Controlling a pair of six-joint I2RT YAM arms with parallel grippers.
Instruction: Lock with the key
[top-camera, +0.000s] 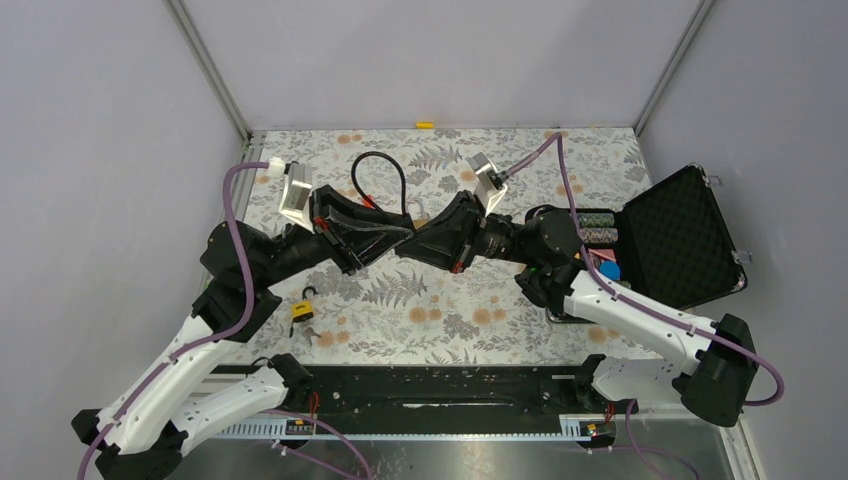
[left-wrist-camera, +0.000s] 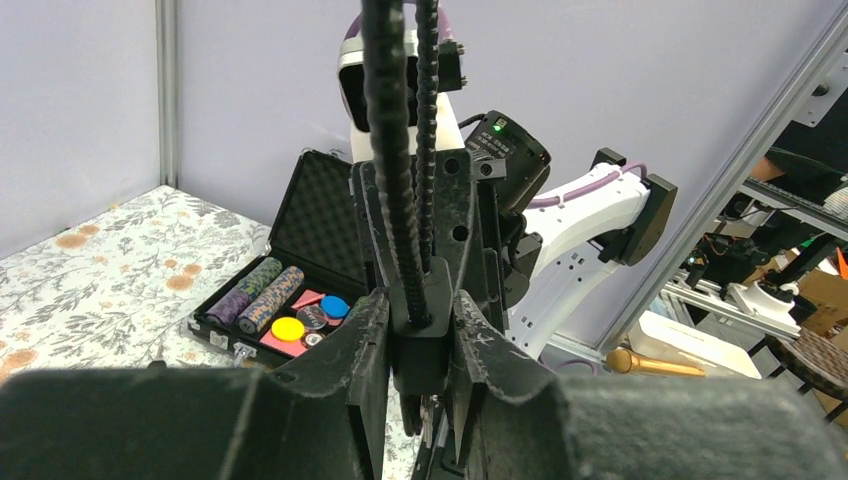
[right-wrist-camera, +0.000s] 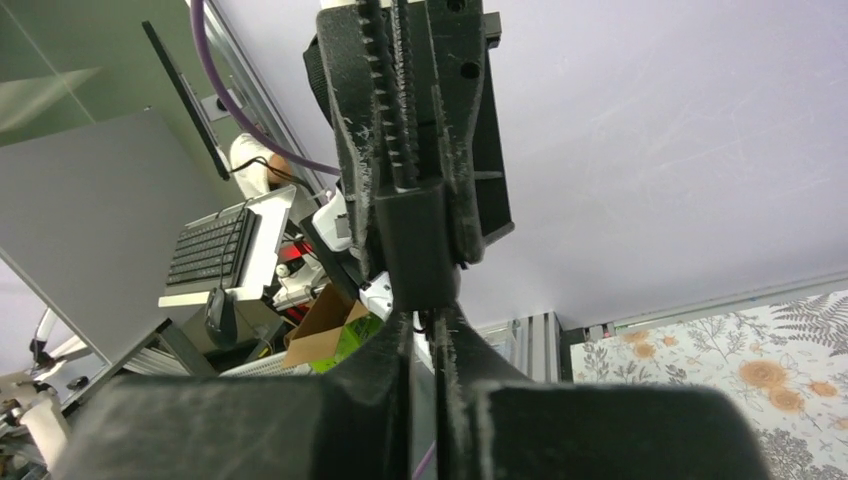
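Note:
A black cable lock, its block-shaped body gripped from both sides, is held by my left gripper; the ribbed cable loops up above. In the right wrist view the lock body hangs just beyond my right gripper. The right fingers stand almost together under the body, leaving a narrow slit with something small and dark at the top. A metallic piece, perhaps the key, shows faintly below the body in the left wrist view. Whether the right fingers pinch it is too hidden to tell.
An open black case with chips sits on the right side of the table. A yellow padlock lies at the left, a brass padlock partly hidden behind the grippers. The table's front middle is clear.

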